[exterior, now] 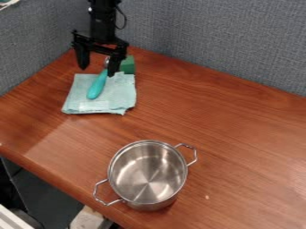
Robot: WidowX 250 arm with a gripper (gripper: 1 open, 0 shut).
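Note:
At the back left of the wooden table, the black gripper (97, 56) hangs above a teal spoon-like object (96, 87), which lies on a folded light-blue cloth (85, 104). A green block (128, 64) sits just behind, partly hidden by the gripper. The two fingers look spread apart, and I see nothing clearly held between them. A steel pot (146, 179) with two handles stands at the front centre.
Grey padded walls (216, 46) border the table at the back and left. The right half and middle of the wooden table (227, 134) are clear. The table's edge runs along the lower left.

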